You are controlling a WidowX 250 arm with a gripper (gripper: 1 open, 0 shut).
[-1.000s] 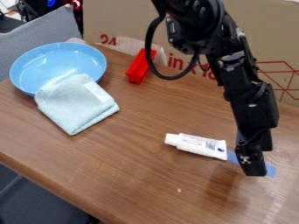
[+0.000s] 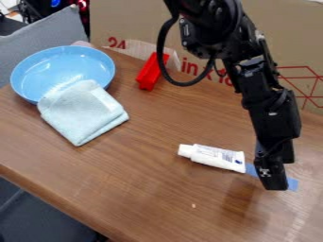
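Observation:
The black gripper point(image 2: 275, 170) hangs low at the right of the table, over the blue end of a white tube point(image 2: 217, 157) that lies on the wood. The fingertips point down at that blue end; the detail of the gap between them is hard to make out from this angle. The tube's white body extends leftward from the gripper, uncovered.
A blue bowl point(image 2: 44, 64) and a folded pale cloth point(image 2: 82, 112) sit at the left. A red object point(image 2: 149, 73) lies at the back against a cardboard panel point(image 2: 202, 24). The middle and front of the wooden table point(image 2: 139, 189) are clear.

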